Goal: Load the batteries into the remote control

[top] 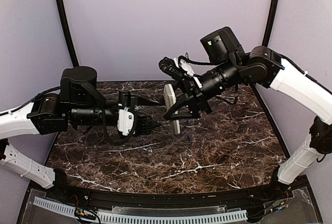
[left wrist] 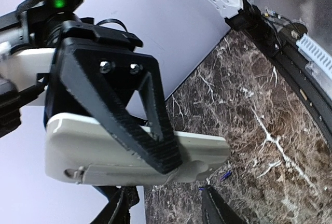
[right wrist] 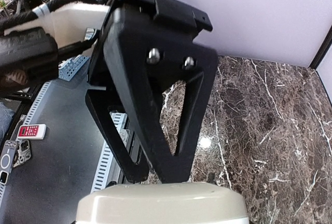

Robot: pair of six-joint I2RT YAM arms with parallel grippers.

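Observation:
My right gripper [top: 171,99] is shut on the pale remote control [top: 170,95], holding it on edge above the table. In the left wrist view, a right finger [left wrist: 155,146] presses across the remote [left wrist: 78,151]; one of its ends fills the bottom of the right wrist view [right wrist: 166,203]. My left gripper [top: 160,114] stands open just left of the remote, its fingers [left wrist: 120,211] apart with nothing seen between them. Beyond it on the table lie two small blue batteries, one battery [top: 190,138] nearer the front and another battery [top: 187,123] behind. The remote's battery bay cannot be made out.
The dark marbled table [top: 124,167] is clear in front of both arms. A slotted white strip [top: 171,219] runs along the front edge. Off the table, a white object with a red keypad [right wrist: 32,131] lies on a grey surface.

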